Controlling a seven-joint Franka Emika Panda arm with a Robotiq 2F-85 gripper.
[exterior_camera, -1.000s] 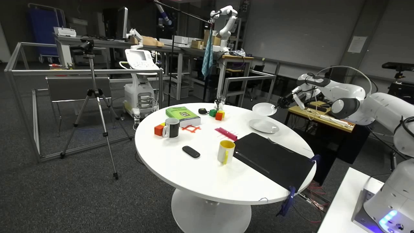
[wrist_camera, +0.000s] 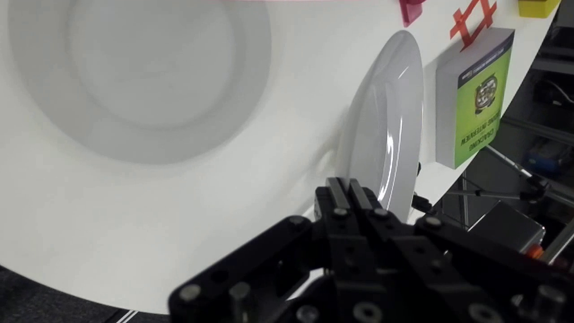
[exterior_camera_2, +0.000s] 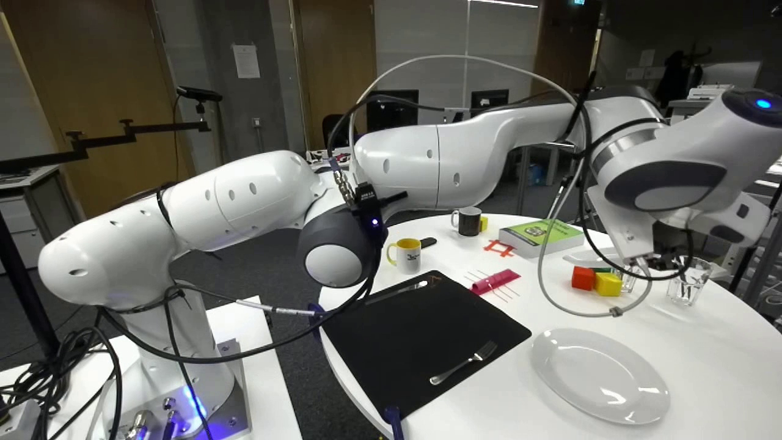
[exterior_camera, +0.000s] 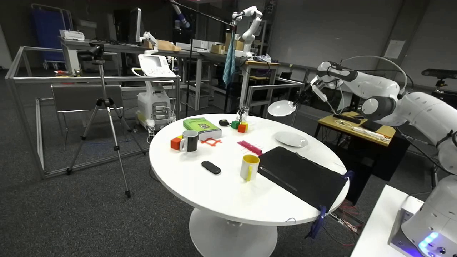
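Observation:
A white bowl-like dish point(exterior_camera: 281, 108) hangs in the air above the far right part of the table, with my gripper point(exterior_camera: 297, 102) shut on its rim. From the wrist, the dish point(wrist_camera: 395, 118) looks tilted nearly edge-on, and the tips of my gripper meet close together at its near end. A white plate point(exterior_camera: 291, 139) lies flat on the table below; its broad rim point(wrist_camera: 253, 70) fills the upper left of the wrist view. In exterior view 2 the arm hides most of the gripper, and only part of the held dish shows.
A black mat point(exterior_camera_2: 432, 344) with a fork point(exterior_camera_2: 463, 363) and a knife lies beside the plate. Coloured blocks point(exterior_camera_2: 583, 278), drinking glasses point(exterior_camera_2: 689, 282), a green book point(exterior_camera: 201, 126), two mugs and a pink item point(exterior_camera_2: 496, 281) stand around the table. Bare tabletop surrounds the plate.
The arm has raised the dish and carried it left in exterior view 1, away from above the plate. The plate and the other table items have not moved.

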